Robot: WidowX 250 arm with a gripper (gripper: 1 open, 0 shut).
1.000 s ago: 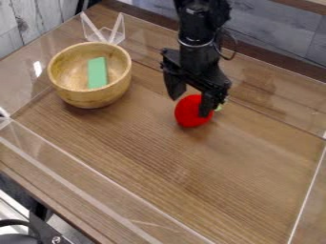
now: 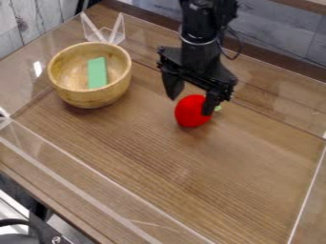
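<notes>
A black robot arm hangs from the top centre with its open gripper [image 2: 192, 84] over a red round object [image 2: 193, 111], its fingers reaching down on either side above it. A small pale green piece [image 2: 216, 106] peeks out behind the red object, partly hidden.
A tan bowl [image 2: 87, 93] holding a green block [image 2: 97, 71] sits at the left. The wooden table [image 2: 152, 181] is clear in front and to the right. Pale wall and a white object stand at the upper left.
The gripper and arm have shifted slightly, with the fingers in a slightly different pose over the red object. The bowl and objects look unmoved.
</notes>
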